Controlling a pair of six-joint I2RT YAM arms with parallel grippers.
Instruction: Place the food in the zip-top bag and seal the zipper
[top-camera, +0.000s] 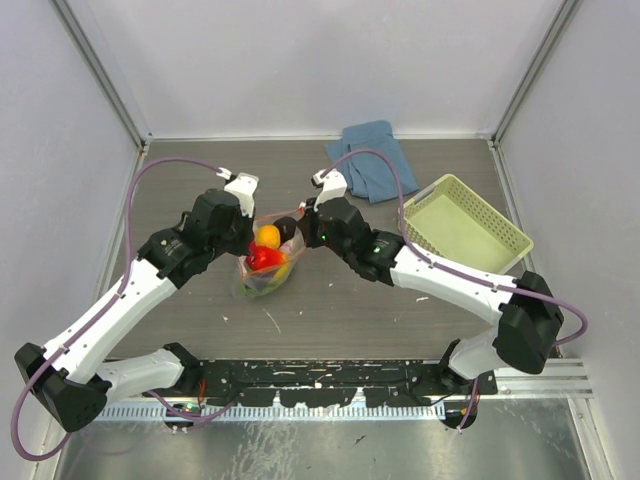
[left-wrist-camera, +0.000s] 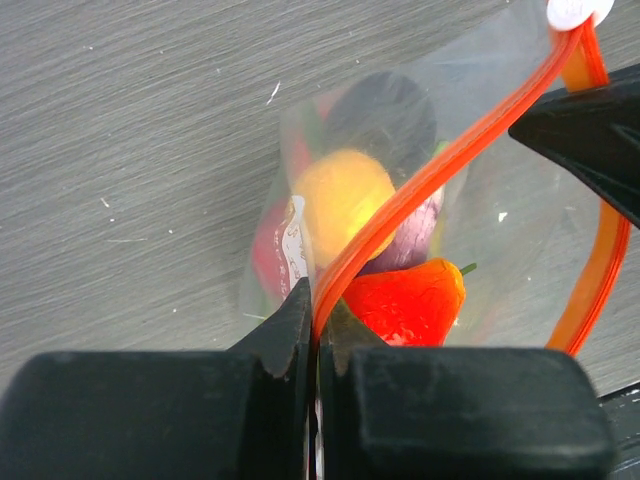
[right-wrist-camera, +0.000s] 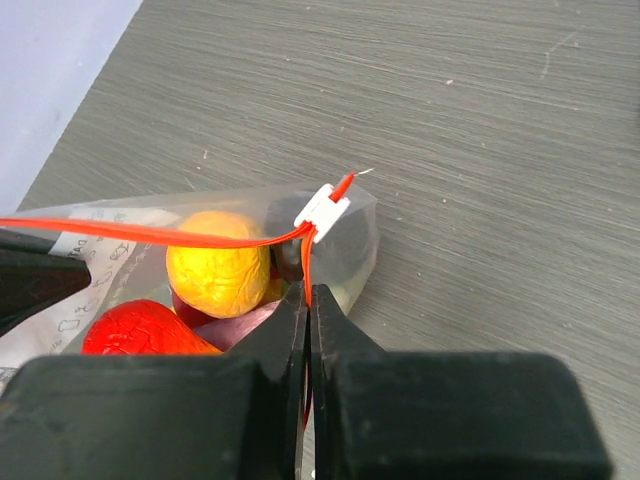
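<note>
The clear zip bag (top-camera: 260, 280) with orange zipper stands between both grippers, holding an orange ball-like fruit (left-wrist-camera: 340, 200), a red pepper (left-wrist-camera: 400, 305), a dark round item (top-camera: 285, 228) and other produce. My left gripper is closed on the bag's orange zipper edge at the bag's left side, the strip running between its fingers. My right gripper is shut on the zipper's other end, just below the white slider (right-wrist-camera: 322, 212). The bag's mouth is partly open between them.
A green basket (top-camera: 465, 225) sits at the right, with a folded blue cloth (top-camera: 370, 160) at the back. The table in front of the bag and at the back left is clear.
</note>
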